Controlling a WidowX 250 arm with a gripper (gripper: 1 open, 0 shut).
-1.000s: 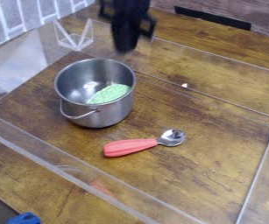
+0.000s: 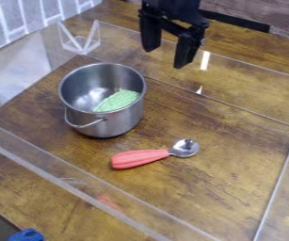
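Note:
A steel pot (image 2: 102, 120) sits left of centre on the wooden table, its handle hanging on the near side. Inside it lies a pale green patterned object (image 2: 119, 100). Below and right of the pot lies a spoon with a pink handle (image 2: 140, 158) and a steel head (image 2: 184, 148). My black gripper (image 2: 169, 46) hangs at the top centre, above and behind the pot, its fingers open and apart, with nothing seen between them.
Clear plastic walls (image 2: 274, 106) border the wooden work area (image 2: 236, 174). A white railing or rack (image 2: 8, 17) is at the top left, and a blue object (image 2: 24, 234) at the bottom left corner. The right half of the table is clear.
My gripper has come down into fuller, sharper view at the top of the frame. The pot, the green object and the spoon have stayed put.

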